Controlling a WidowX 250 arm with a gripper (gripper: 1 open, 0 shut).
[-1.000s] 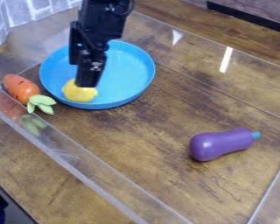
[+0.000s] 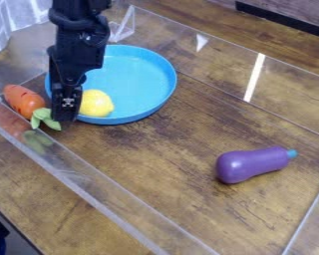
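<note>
My black gripper (image 2: 65, 104) is open and lowered at the left edge of the blue plate (image 2: 141, 76), just beside a toy carrot (image 2: 25, 100) with pale green leaves. A yellow lemon (image 2: 97, 103) lies in the plate, right of the fingers. The fingers partly hide the carrot's leafy end and the plate's rim; whether they touch either is unclear.
A purple toy eggplant (image 2: 249, 164) lies at the right on the wooden table (image 2: 162, 189). Clear transparent walls edge the work area at left and right. The middle and front of the table are free.
My gripper has moved left and down from over the plate and lemon to beside the carrot. The carrot, lemon and eggplant look to be in the same places.
</note>
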